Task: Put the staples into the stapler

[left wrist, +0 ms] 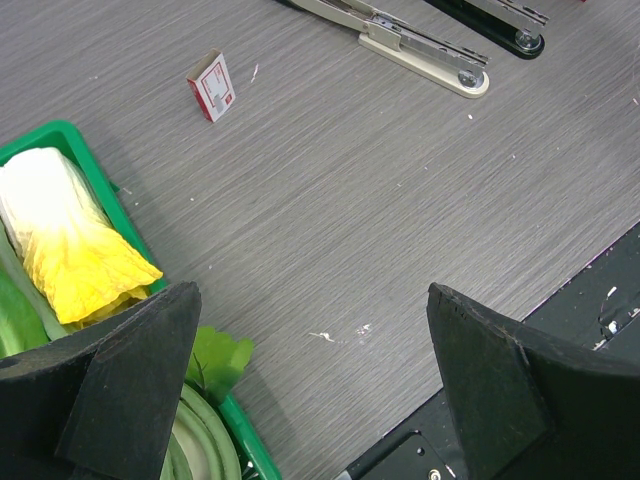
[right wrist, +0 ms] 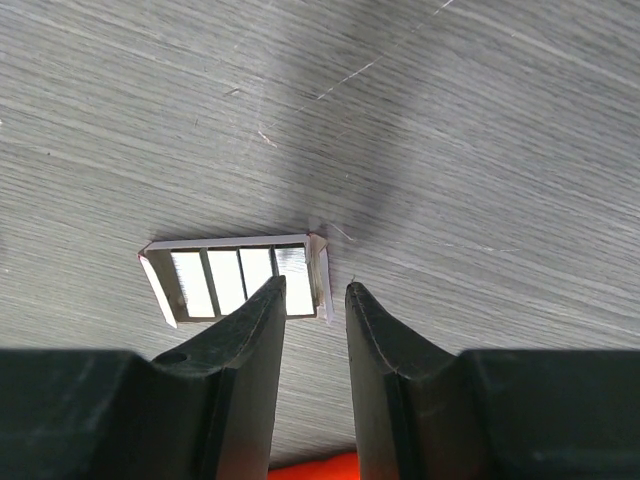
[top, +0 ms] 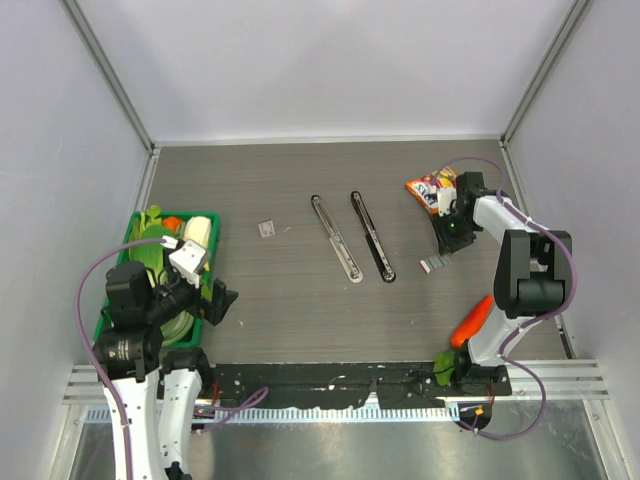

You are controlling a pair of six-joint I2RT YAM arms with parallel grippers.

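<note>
An open box of staples (right wrist: 180, 322) lies on the table, seen in the right wrist view with several pale staple strips (right wrist: 230, 281) side by side in it. My right gripper hangs over the box's right end, its fingers parted by a narrow gap with nothing visibly held. Two opened-out staplers lie mid-table, a white one (top: 336, 238) and a black one (top: 373, 237). My left gripper stands wide open and empty beside the green basket, well away from both staplers.
The green basket (top: 215, 225) of vegetables stands at the left, with a small red-and-white box (left wrist: 213, 86) on the table nearby. A snack bag (top: 420, 192) lies behind my right gripper. A carrot (top: 472, 321) lies toward the front right.
</note>
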